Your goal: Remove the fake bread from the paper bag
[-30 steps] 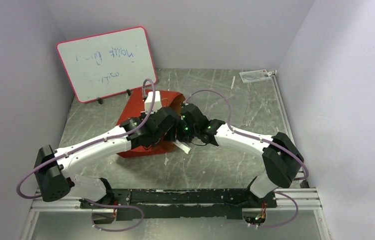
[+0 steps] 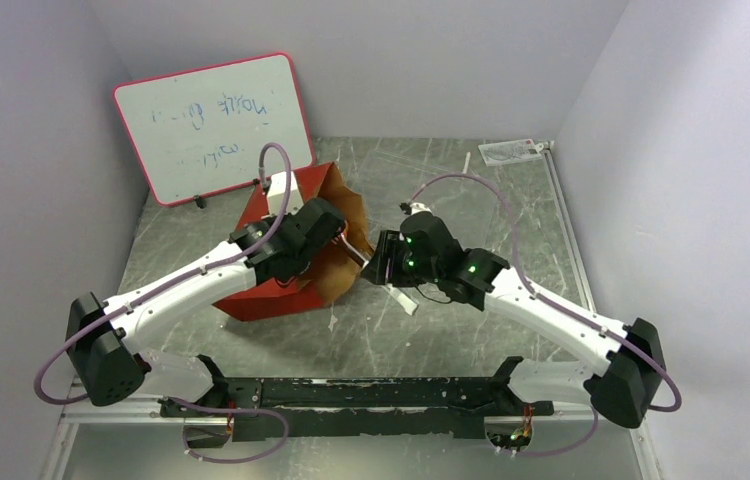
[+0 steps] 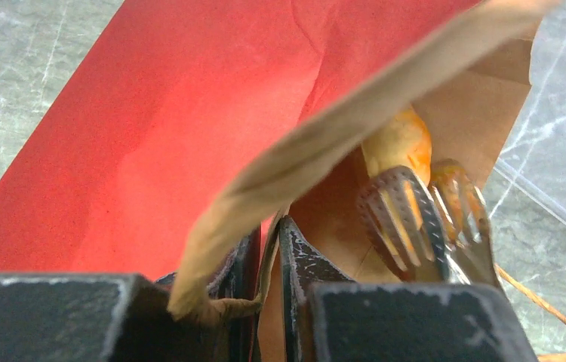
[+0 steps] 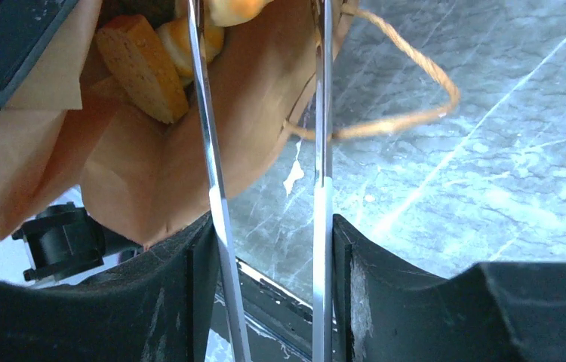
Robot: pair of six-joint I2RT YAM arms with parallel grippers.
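Note:
The paper bag [image 2: 276,304], red outside and brown inside, lies on its side with its mouth toward the right. My left gripper is shut on the bag's edge, the paper showing between its fingers. Metal tongs [image 4: 324,151] with pale handles run between the fingers of my right gripper, which presses on them from both sides. Their slotted heads [image 3: 404,215] are at the bag's mouth, beside a yellow-orange piece of fake bread [image 3: 399,139]. Bread [image 4: 236,9] also shows between the tong arms; whether it is pinched I cannot tell. A brown-crusted slice [image 4: 142,66] rests inside the bag.
A twisted paper handle [image 4: 416,68] loops out from the bag's mouth near the tongs. The whiteboard [image 2: 216,125] stands behind the bag. To the right, the grey marbled table [image 2: 511,225] is largely clear.
My right gripper has drawn back to the right with the tongs. The left gripper has shifted slightly left, and more of the bag's brown inside now shows in the top view.

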